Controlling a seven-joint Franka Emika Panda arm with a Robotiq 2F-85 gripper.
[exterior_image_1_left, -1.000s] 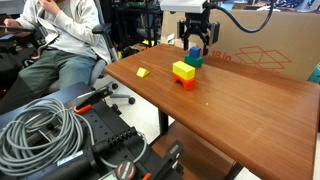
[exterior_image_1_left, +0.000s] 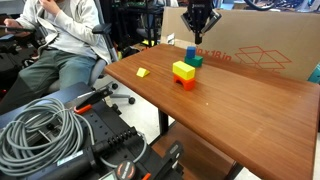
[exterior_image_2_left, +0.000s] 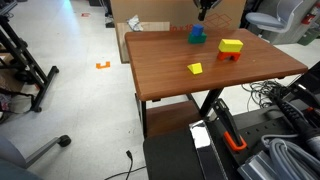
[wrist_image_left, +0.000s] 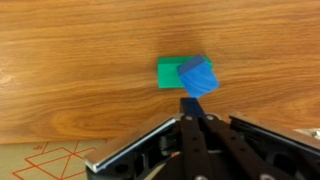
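Note:
A blue block (exterior_image_1_left: 191, 51) rests on a green block (exterior_image_1_left: 194, 62) near the far edge of the table. In the wrist view the blue block (wrist_image_left: 198, 77) sits turned at an angle and partly beyond the green block (wrist_image_left: 169, 72) beneath it. My gripper is shut, with nothing visible between its fingers; its tips appear just below the blue block in that view. From the side, the gripper (exterior_image_1_left: 207, 34) hangs above the pair, apart from it. Another stack has a yellow block (exterior_image_1_left: 184, 70) on top of a red, arch-like block (exterior_image_1_left: 185, 83).
A small yellow piece (exterior_image_1_left: 142, 72) lies alone on the wooden table (exterior_image_1_left: 240, 110). The table's right half is clear. A cardboard panel (exterior_image_1_left: 260, 45) stands along the far side. Someone sits in a chair beyond the left end.
The arm has risen, lifting my gripper away from the blue and green blocks, where it was lower before. The yellow and red stack and the small yellow piece have stayed put.

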